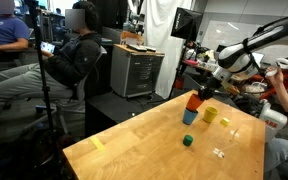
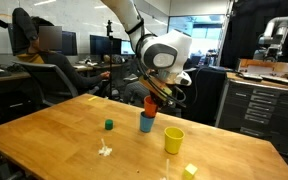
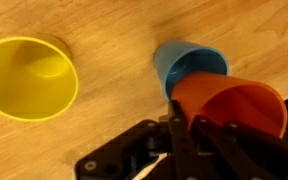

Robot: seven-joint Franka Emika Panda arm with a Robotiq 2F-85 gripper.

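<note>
An orange-red cup (image 3: 246,98) is held by its wall in my gripper, which is shut on it. Just beneath it stands a blue cup (image 3: 187,63) on the table; in exterior view 2 the orange cup (image 2: 151,104) is right over the blue cup (image 2: 146,122). In the wrist view the orange cup covers part of the blue cup's opening. Whether its bottom is inside the blue rim I cannot tell. A yellow cup (image 3: 29,78) stands upright and empty to one side, apart from both.
A small green object (image 2: 109,124) and a whitish piece (image 2: 105,150) lie on the wooden table (image 2: 54,130). A small yellow block (image 2: 190,171) is near the yellow cup. Much of the table is bare. People sit beyond it in exterior view 1.
</note>
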